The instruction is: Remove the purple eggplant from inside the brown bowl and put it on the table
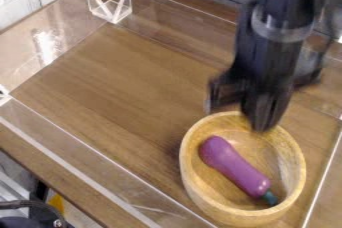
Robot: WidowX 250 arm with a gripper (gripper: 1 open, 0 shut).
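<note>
The purple eggplant (234, 165) lies inside the brown bowl (201, 194), slanting from upper left to lower right, its teal stem end against the bowl's lower right wall. Above the bowl's far rim hangs my gripper (241, 109), dark and motion-blurred. No object shows in its fingers, and the eggplant is apart from them, below. The blur hides how far the fingers stand from each other.
Bare wooden table (114, 87) stretches left of and behind the bowl. A clear wire-like holder (111, 5) stands at the far left corner. Pale raised edges border the table; the bowl sits close to the front right.
</note>
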